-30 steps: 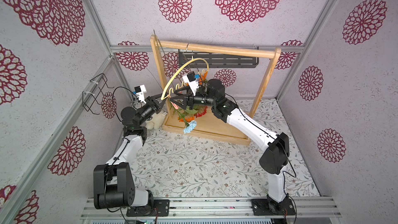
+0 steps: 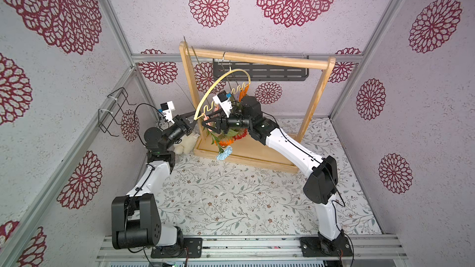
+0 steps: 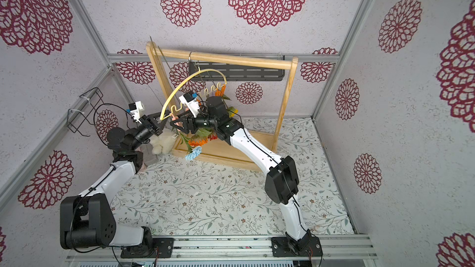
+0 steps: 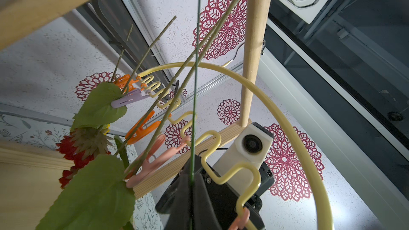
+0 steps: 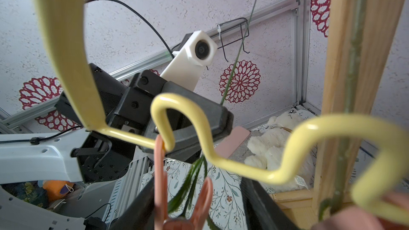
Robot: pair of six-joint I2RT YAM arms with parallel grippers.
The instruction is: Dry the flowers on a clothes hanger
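A yellow hanger [image 2: 212, 88] hangs from the wooden rack's bar, its near end tilted low. Clipped along its wavy wire are several flowers with stems pointing up, among them a red flower [image 4: 81, 149]. My left gripper is shut on a thin green stem [image 4: 196, 72] by that low end. Below hangs a blue flower [image 2: 224, 153], blossom down. In the right wrist view, a pink clip [image 5: 160, 187] on the wire's end stands between the parted fingers of my right gripper; leaves show behind its prongs. Whether a finger touches the clip is unclear.
The rack's wooden post [image 5: 336, 102] stands close to both grippers. White fluffy material [image 3: 162, 143] lies left of the wooden base [image 2: 257, 155]. A black wire basket [image 2: 112, 111] is on the left wall. The front of the table is free.
My right gripper has shifted slightly left and down around the pink clip. The blue flower has swung a little left and lower. The left arm has not visibly moved.
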